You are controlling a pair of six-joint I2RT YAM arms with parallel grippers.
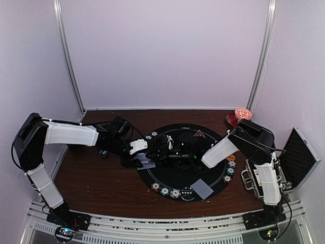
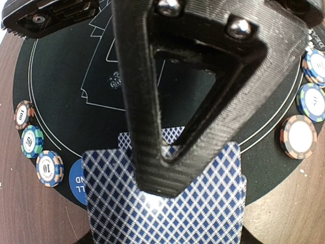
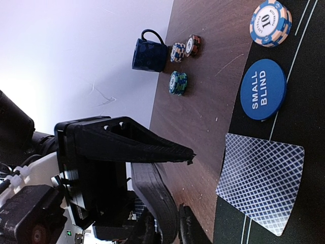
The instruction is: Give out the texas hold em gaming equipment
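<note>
Both grippers meet over the left side of the black poker mat (image 1: 167, 180). My left gripper (image 1: 137, 161) has blue-checked cards (image 2: 162, 213) between its fingers; how firmly they are held cannot be told. In the left wrist view a black finger of the other gripper lies across the cards' top. My right gripper (image 1: 155, 155) stands open beside them. The right wrist view shows a card (image 3: 259, 180) on the mat's edge beside the blue small blind disc (image 3: 262, 89) and a chip stack (image 3: 270, 23). Another card pile (image 1: 202, 188) lies at the mat's front.
A dark mug (image 3: 150, 53) and chip stacks (image 3: 177, 83) stand on the wooden table off the mat. An open metal case (image 1: 299, 157) is at the right, red items (image 1: 242, 116) at the back right. The front left of the table is clear.
</note>
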